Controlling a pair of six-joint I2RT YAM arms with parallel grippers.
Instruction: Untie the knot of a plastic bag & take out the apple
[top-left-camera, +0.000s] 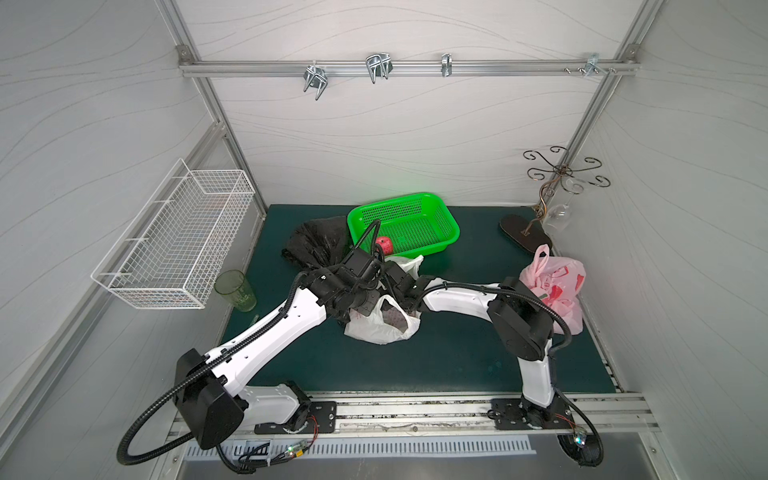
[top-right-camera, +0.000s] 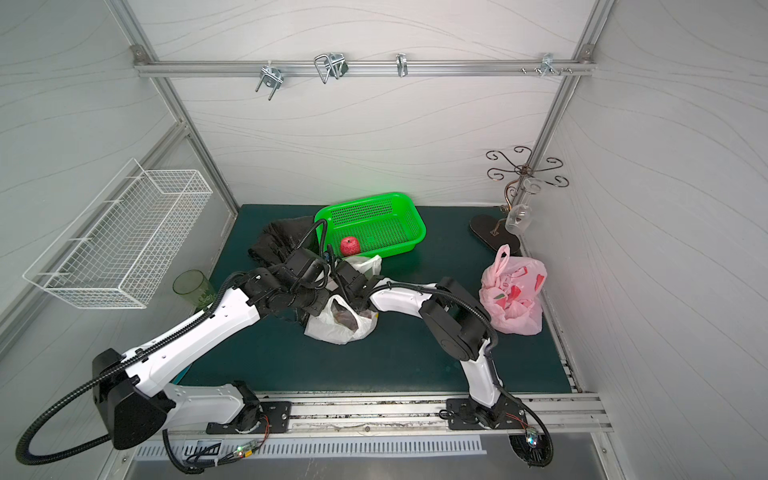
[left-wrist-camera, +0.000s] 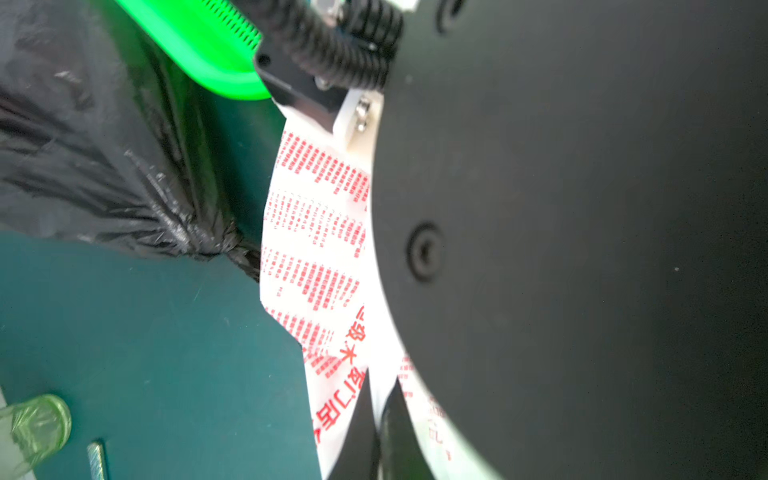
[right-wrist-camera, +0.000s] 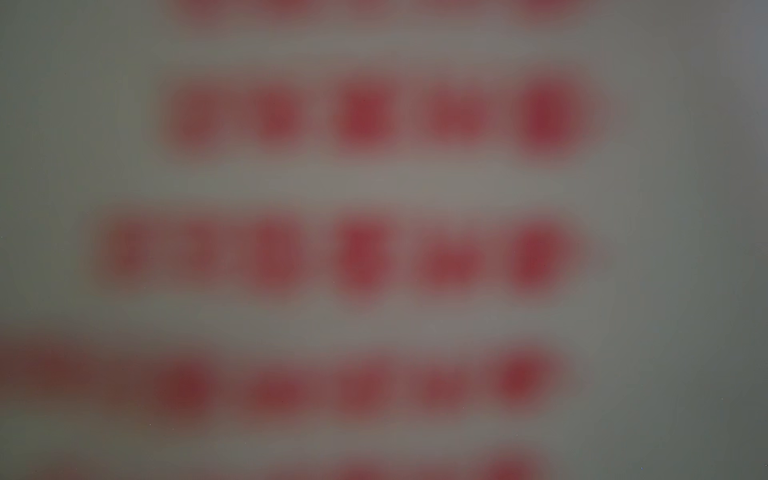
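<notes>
A white plastic bag with red print and something dark in it lies mid-table under both arms. In the left wrist view my left gripper is shut against the printed plastic; whether it pinches the bag is unclear. My right gripper's body reaches into the bag from the right, its fingertips hidden. The right wrist view shows only blurred red print on plastic. A red apple sits in the green basket behind the bag.
A black bag lies back left and a green glass at the left. At the right are a pink bag and a metal stand. The front table is clear. A wire basket hangs on the left wall.
</notes>
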